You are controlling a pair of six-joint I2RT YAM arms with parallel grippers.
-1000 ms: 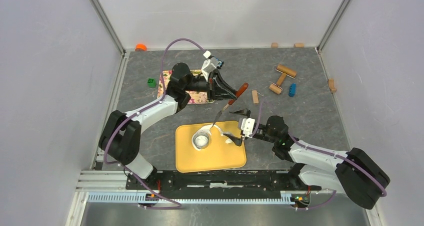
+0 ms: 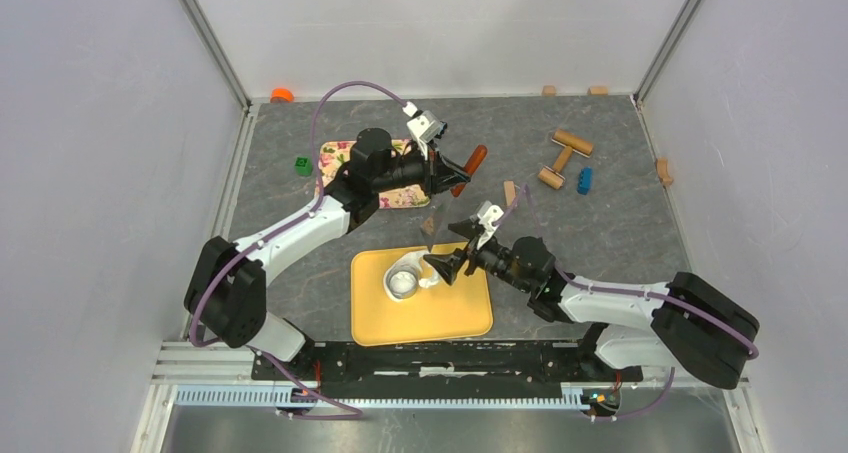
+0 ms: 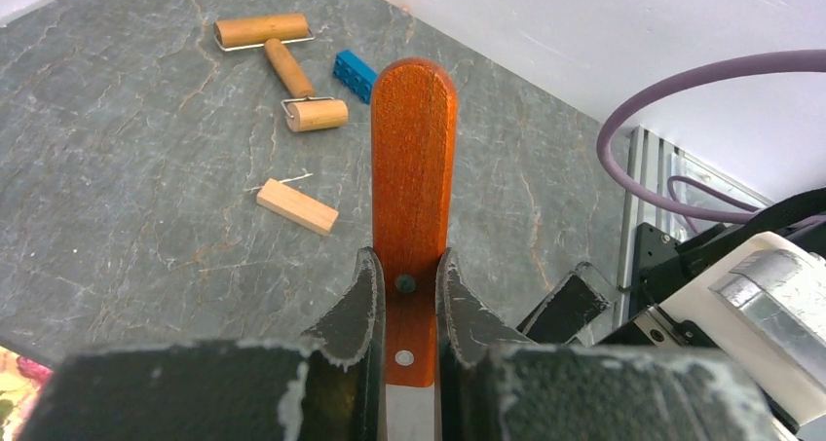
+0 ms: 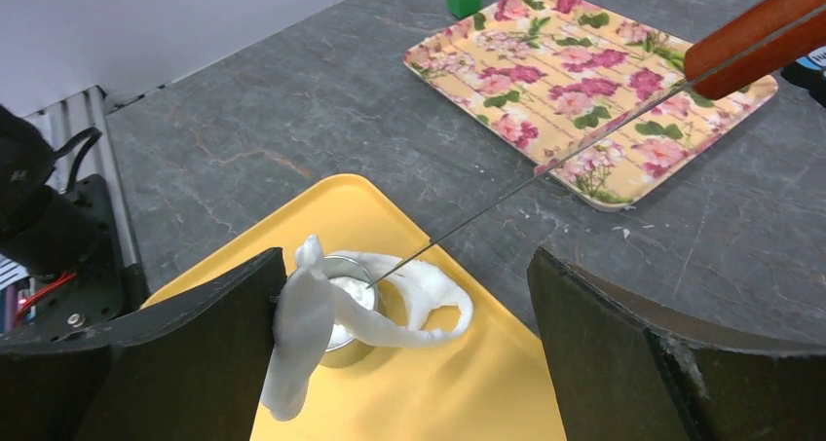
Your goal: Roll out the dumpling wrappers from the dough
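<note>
My left gripper (image 2: 450, 178) is shut on the wooden handle (image 3: 409, 168) of a scraper, whose thin blade (image 4: 526, 184) points down toward the yellow tray (image 2: 380, 323). On that tray sits a metal cup (image 2: 403, 283) with white contents, and white dough strips (image 4: 429, 295) lie around it. My right gripper (image 2: 450, 248) stands open over the tray's right part. In the right wrist view, white dough (image 4: 297, 334) rises at its left finger; whether it sticks to the finger is unclear.
A floral tray (image 4: 575, 81) and green block (image 2: 304, 166) lie at the back left. Wooden rollers (image 2: 568, 148), a blue block (image 2: 585, 180) and a small wooden piece (image 2: 509, 195) rest on the right of the grey table, which is otherwise fairly clear.
The left gripper and scraper have shifted slightly left and up in the top view. The right gripper has moved left, toward the cup and blade.
</note>
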